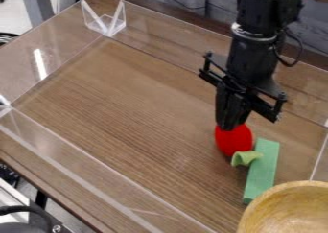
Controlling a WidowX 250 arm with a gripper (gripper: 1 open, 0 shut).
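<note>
My gripper hangs over the right half of the wooden table, pointing down, its fingers shut with nothing visible between them. Its tip is just above a red object, partly in front of its upper part. A light green piece is at the red object's lower end, and a green rectangular block lies beside it to the right.
A tan bowl fills the bottom right corner. A clear V-shaped holder stands at the back left. The left and middle of the table are otherwise clear.
</note>
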